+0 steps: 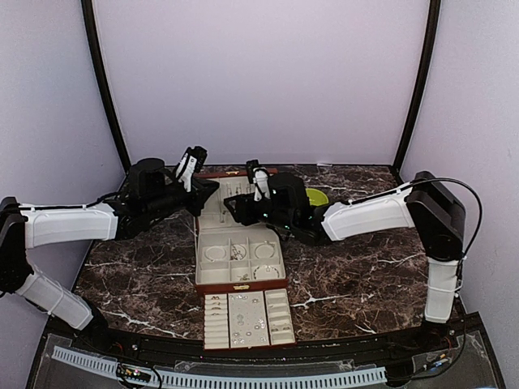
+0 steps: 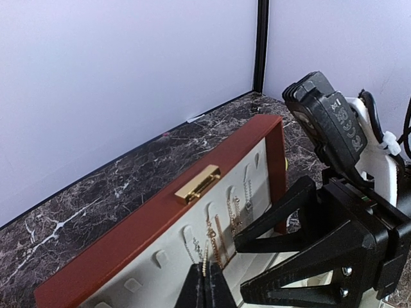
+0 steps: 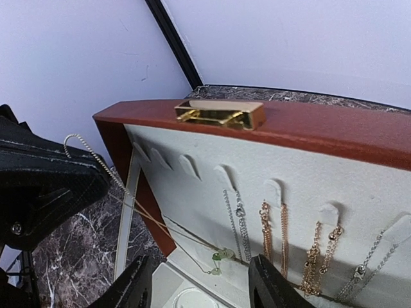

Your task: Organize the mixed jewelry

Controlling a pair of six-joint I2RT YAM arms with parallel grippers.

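Observation:
The jewelry box (image 1: 197, 267) stands open, its lid (image 3: 331, 136) upright with several chain necklaces (image 3: 274, 226) on tabs. My left gripper (image 1: 209, 190) is shut at the lid's left, a thin gold chain (image 2: 205, 253) at its fingertips. In the right wrist view that chain (image 3: 142, 210) runs down to green pendants (image 3: 223, 255) before the lid. My right gripper (image 1: 235, 209) stands open in front of the lid, below and near the pendants, its fingers apart.
A front tray (image 1: 248, 343) holds rings and small pieces. A yellow bowl (image 1: 316, 196) sits behind my right arm. The marble table is clear at both sides.

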